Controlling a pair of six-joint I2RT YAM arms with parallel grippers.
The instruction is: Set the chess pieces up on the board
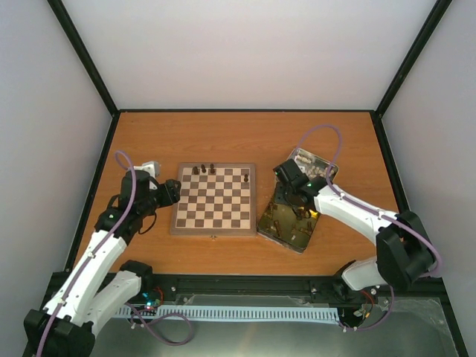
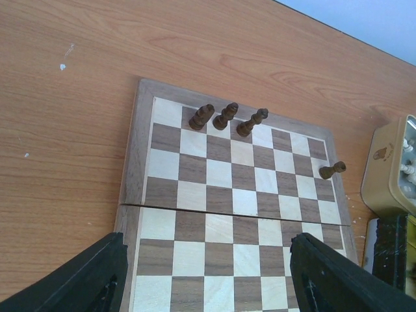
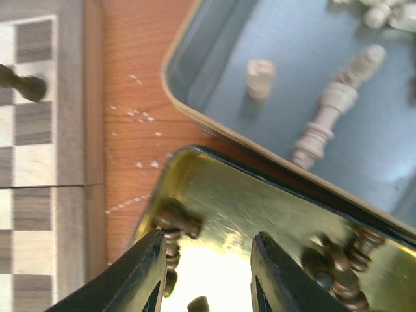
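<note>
The chessboard (image 1: 213, 208) has several dark pieces along its back: a short piece (image 2: 201, 117), taller ones (image 2: 253, 122), and one (image 2: 332, 169) at the right edge. My left gripper is open beside the board's left, nothing between its fingers. My right gripper stands open over the gold tin (image 3: 221, 221), where dark pieces (image 3: 172, 227) lie; one lies just beyond its left finger. White pieces (image 3: 322, 120) lie in the grey tin (image 3: 383, 149) behind.
The wooden tabletop (image 1: 156, 134) is clear at the back and left. The tins sit close against the board's right side, crowded under my right arm.
</note>
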